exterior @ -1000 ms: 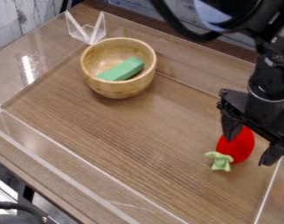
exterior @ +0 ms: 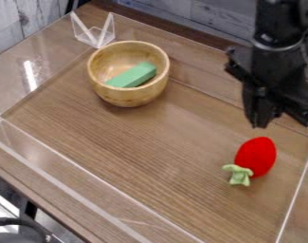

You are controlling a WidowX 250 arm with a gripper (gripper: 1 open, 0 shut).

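A red strawberry-like toy point(exterior: 258, 155) with a pale green leafy top lies on the wooden table point(exterior: 118, 171) at the right. My dark gripper point(exterior: 232, 119) hangs above and a little behind it, apart from it. The space between its fingers looks empty; how far they are open is hard to tell.
A wooden bowl point(exterior: 108, 87) holding a green block point(exterior: 134, 78) stands at the upper left. A clear plastic object point(exterior: 93, 28) is at the top left corner. The front and middle of the table are clear.
My gripper has risen up and back from over the red toy, leaving it in view. The toy stays in about the same place.
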